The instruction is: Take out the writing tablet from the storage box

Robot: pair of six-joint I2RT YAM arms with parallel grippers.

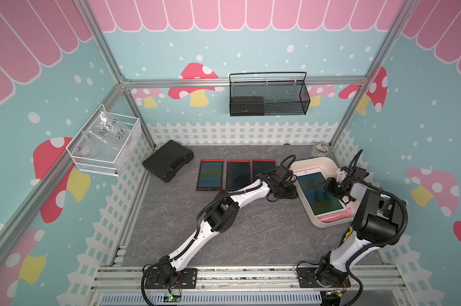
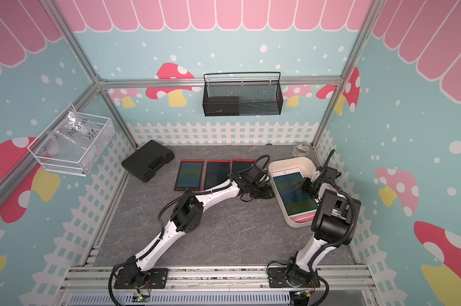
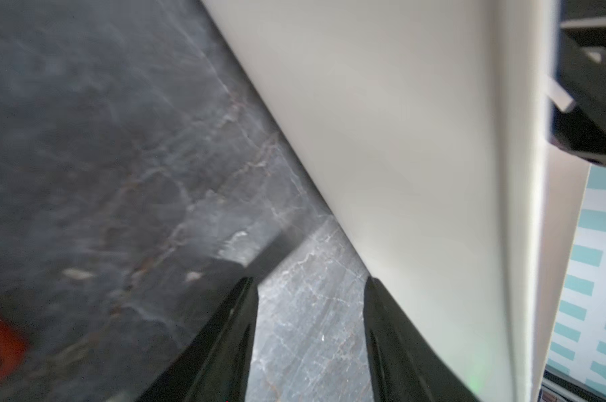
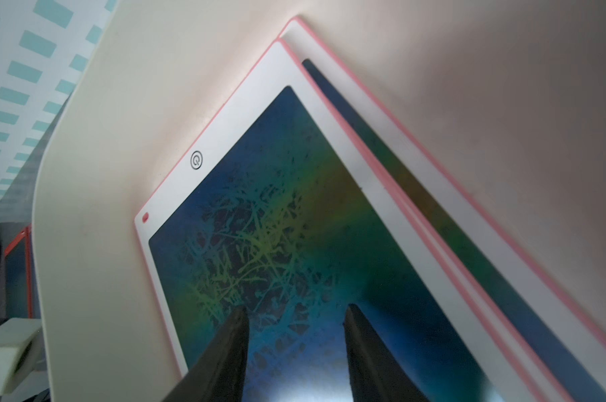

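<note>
The white storage box (image 1: 304,214) at the right holds stacked pink-and-white writing tablets (image 4: 262,221), the upper one slightly offset from the one beneath. My right gripper stands open above the top tablet's screen, fingers empty. My left gripper is at the box's outer left wall, low over the grey table, its fingers part open with nothing seen between them. In the top left view it sits just left of the box.
Three red-framed tablets (image 1: 238,173) lie on the table left of the box, partly behind the left arm. A black case (image 1: 166,160) lies back left. The front middle of the table is clear.
</note>
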